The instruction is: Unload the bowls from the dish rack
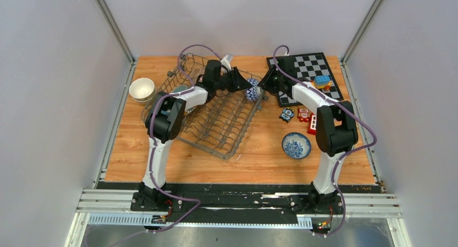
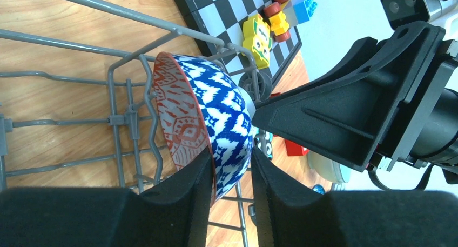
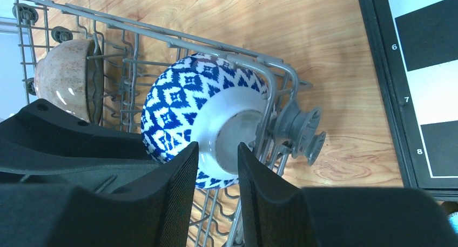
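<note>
A blue-and-white patterned bowl (image 2: 219, 104) with a reddish inside stands on its side at the right end of the grey wire dish rack (image 1: 221, 141). My left gripper is partly open, its fingertips on either side of the bowl's wall. From the other side my right gripper is shut on the bowl's white foot, close to the rack's end wires. In the right wrist view a speckled bowl (image 3: 65, 79) also sits in the rack. White bowls (image 1: 142, 89) are stacked on the table at the left, and a blue-patterned bowl (image 1: 296, 145) rests at the right.
Beside the rack's right end lies a checkered board (image 1: 310, 68) with a toy block car (image 1: 322, 81) on it. Several small toy blocks (image 1: 287, 114) are below it. Bare table shows around the rack's front.
</note>
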